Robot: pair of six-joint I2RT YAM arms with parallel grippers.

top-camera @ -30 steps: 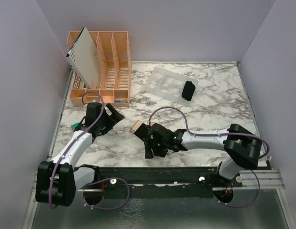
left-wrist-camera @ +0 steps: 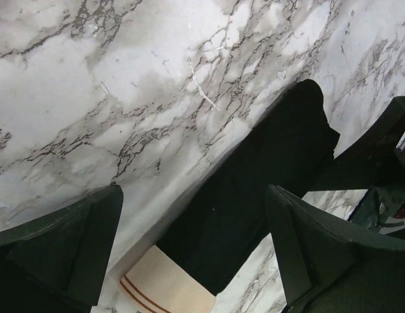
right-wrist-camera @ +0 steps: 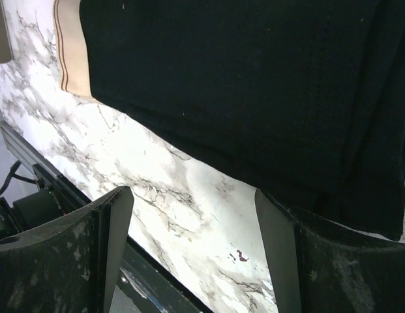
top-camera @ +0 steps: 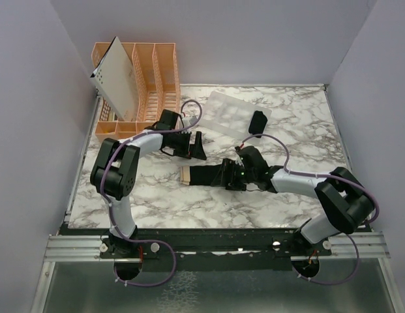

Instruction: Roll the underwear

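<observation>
The black underwear (top-camera: 202,175) lies as a long flat strip on the marble table, its beige waistband (left-wrist-camera: 164,282) at the left end. A fold runs along its other end in the right wrist view. Above and behind the strip, my left gripper (top-camera: 191,149) is open and empty, its fingers well apart in the left wrist view. My right gripper (top-camera: 227,177) is over the strip's right part, hiding some of it from above. Its fingers (right-wrist-camera: 280,244) stand apart with bare marble between them; the right one overlaps the cloth's edge in view.
An orange divided box (top-camera: 153,85) with a white board (top-camera: 116,72) leaning in it fills the back left. A pale compartment tray (top-camera: 218,114) holds a dark bundle (top-camera: 257,123) at the back. Marble is free at the front and right.
My left gripper has moved right and towards the back, over the strip. My right gripper has moved back and to the right. The underwear, slanted before, now lies straight across, its waistband at the left.
</observation>
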